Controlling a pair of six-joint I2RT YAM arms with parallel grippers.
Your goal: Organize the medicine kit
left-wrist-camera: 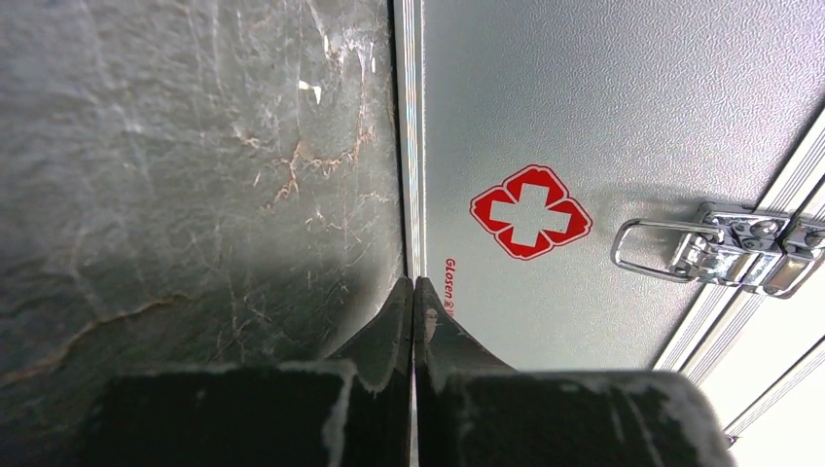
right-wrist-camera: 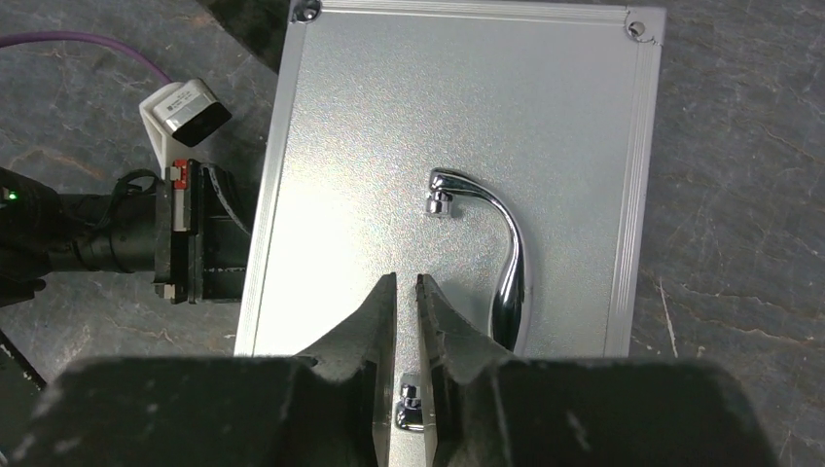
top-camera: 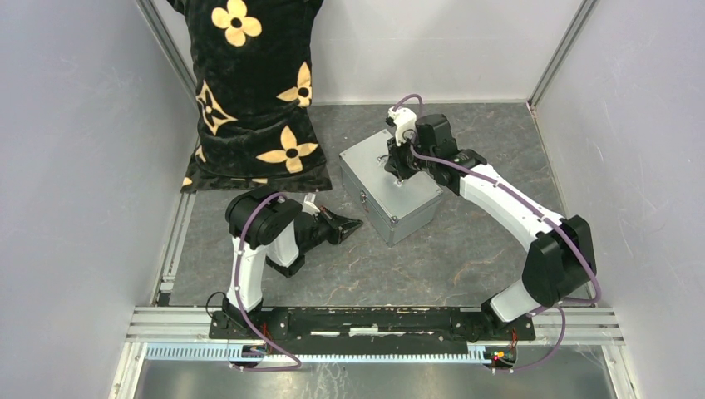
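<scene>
The closed silver medicine kit (top-camera: 378,170) sits at a slant on the grey floor. Its chrome handle (right-wrist-camera: 514,263) curves across the lid in the right wrist view. Over that lid is my right gripper, its fingers a narrow gap apart with only the lid and one end of the handle visible beyond them. To the near left of the case, my left gripper (top-camera: 357,223) is shut with nothing seen between its tips. The left wrist view shows the kit's front with a red cross emblem (left-wrist-camera: 530,211) and a metal latch (left-wrist-camera: 735,243) to its right.
A black cushion with yellow flowers (top-camera: 258,100) leans at the back left, close to the kit's far corner. Grey walls (top-camera: 640,166) bound both sides. Bare floor (top-camera: 399,274) lies in front of the case and to its right.
</scene>
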